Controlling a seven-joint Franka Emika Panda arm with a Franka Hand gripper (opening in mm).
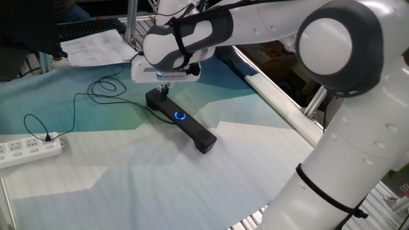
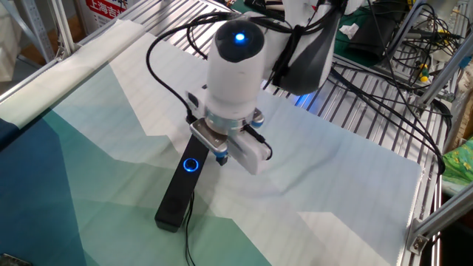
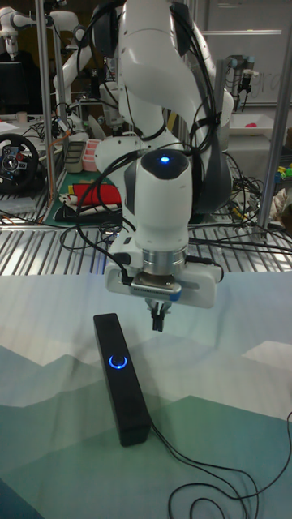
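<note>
A long black speaker bar (image 1: 192, 130) with a glowing blue ring lies on the patterned cloth. It also shows in exterior view 2 as a slanted black bar (image 2: 176, 193), and in exterior view 3 the speaker (image 3: 127, 398) lies left of the fingers. My gripper (image 3: 158, 323) points downward above the cloth, apart from the speaker in that view. Its dark fingertips stand together, with nothing visible between them. In exterior view 1 the gripper (image 1: 163, 93) overlaps the far end of the speaker. Part of the bar is hidden by the hand in exterior view 2.
A thin black cable (image 1: 121, 99) runs from the speaker and loops on the cloth. At the left edge sits a white power strip (image 1: 29, 151). Papers (image 1: 99, 48) and a keyboard (image 1: 89, 29) lie at the back. The front of the cloth (image 1: 153, 191) is clear.
</note>
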